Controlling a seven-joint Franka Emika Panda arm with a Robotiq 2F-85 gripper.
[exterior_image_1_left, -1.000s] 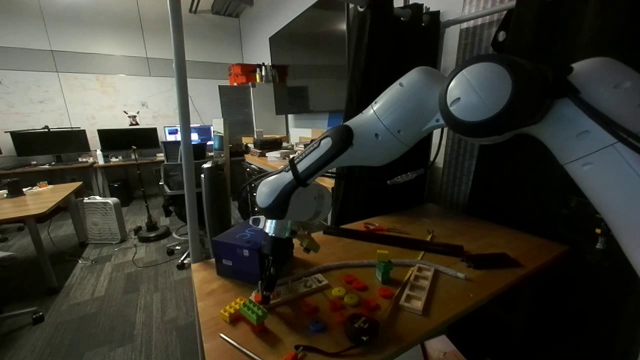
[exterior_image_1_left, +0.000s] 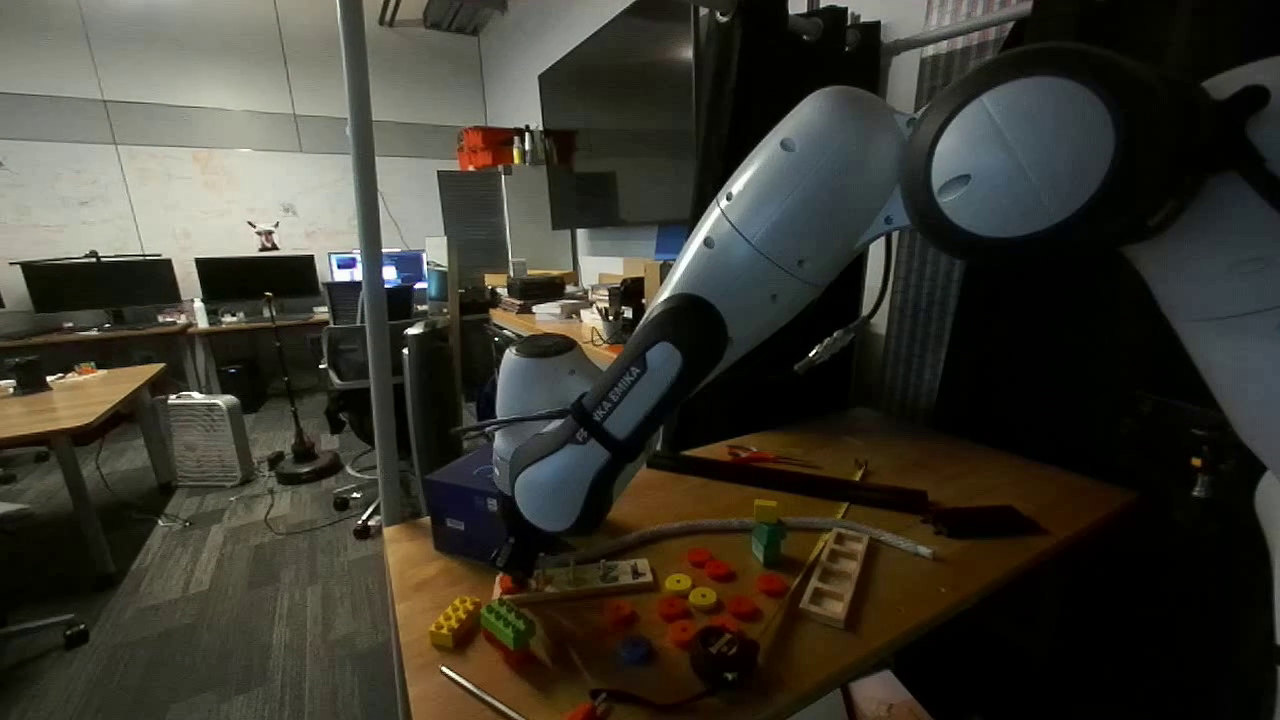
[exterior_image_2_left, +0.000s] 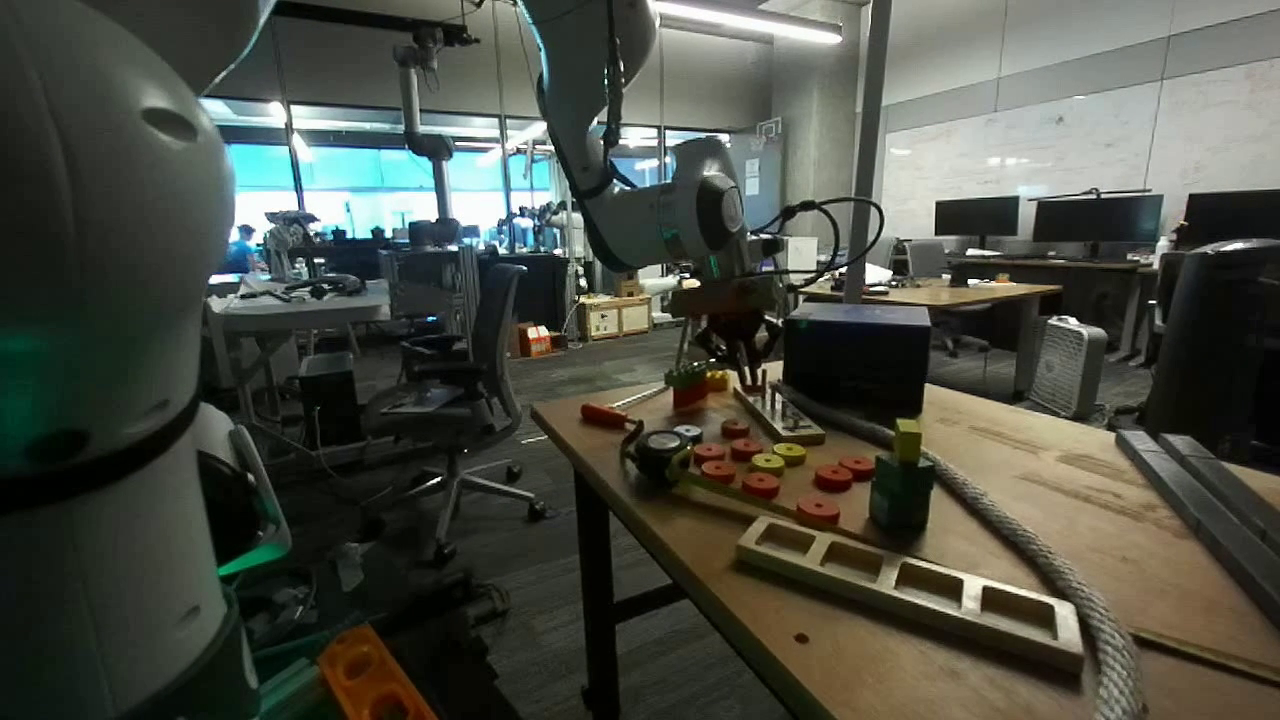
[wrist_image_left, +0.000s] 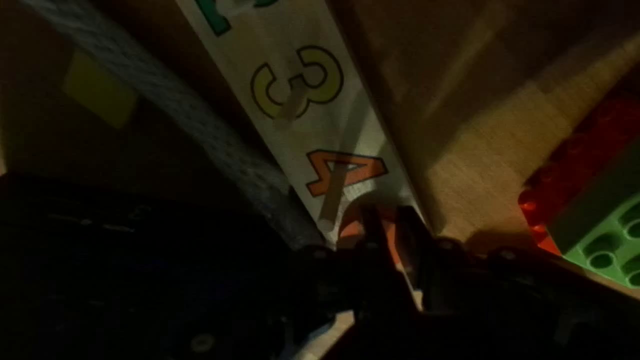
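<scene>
The pale wooden number board (wrist_image_left: 300, 78) carries upright pegs and painted figures, including a yellow 3 and an orange 4. My gripper is at the board's end beyond the 4, shut on an orange ring (wrist_image_left: 352, 229) that shows between and beside its dark fingers. How the ring sits against the board there is hard to tell in the shadow. From the outside views, the gripper (exterior_image_2_left: 752, 374) reaches down at the far end of the board (exterior_image_2_left: 782, 418), and a bit of the orange ring (exterior_image_1_left: 509, 584) shows below the hand.
Green-and-red bricks (exterior_image_1_left: 507, 624) and a yellow brick (exterior_image_1_left: 456, 622) stand close to the gripper. Behind it is a dark blue box (exterior_image_1_left: 465, 510). A grey braided rope (exterior_image_2_left: 1044, 540) runs beside the board. Several loose rings, a tape measure (exterior_image_1_left: 723, 656) and a wooden tray (exterior_image_2_left: 912, 588) occupy the table's middle.
The arm has swung into a lower, more tilted wrist pose, with the hand shifted left. The number board has turned and its gripper end has moved left; the nearby bricks have shifted slightly.
</scene>
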